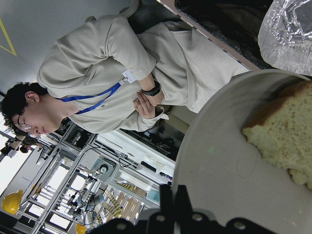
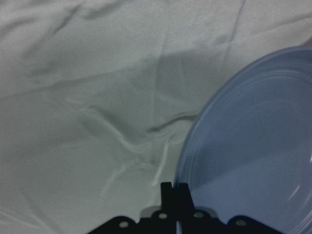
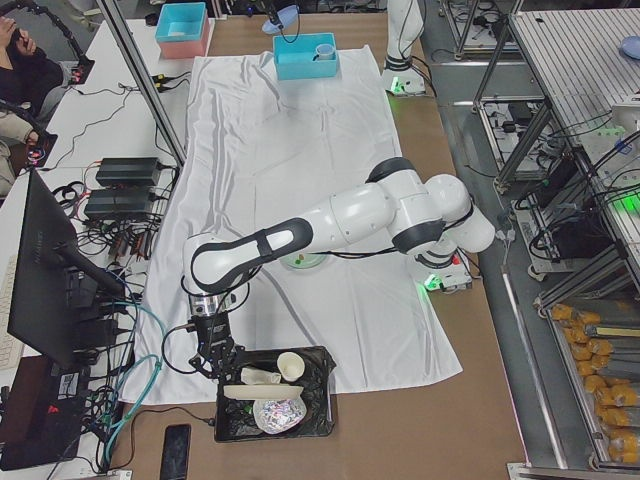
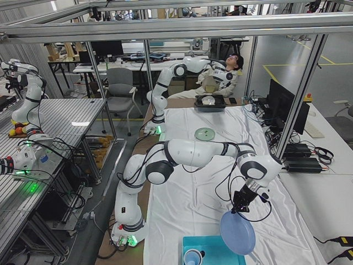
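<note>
My left gripper [image 3: 219, 362] is shut on the rim of a cream plate [image 1: 209, 161] bearing a bread slice [image 1: 285, 131]; in the camera left view it is tilted over a black tray [image 3: 320, 412]. A foil container [image 3: 280, 415] and white cup [image 3: 290, 366] sit in that tray. My right gripper [image 4: 236, 207] is shut on the rim of a blue plate [image 4: 237, 233], held tilted beside a teal bin [image 4: 204, 244]. A green plate [image 4: 204, 133] lies on the white cloth.
A blue mug [image 4: 192, 258] stands in the teal bin. The cloth [image 3: 280, 130] between is largely clear. A monitor [image 3: 45, 280] and cables line one side; a person sits beyond the black tray.
</note>
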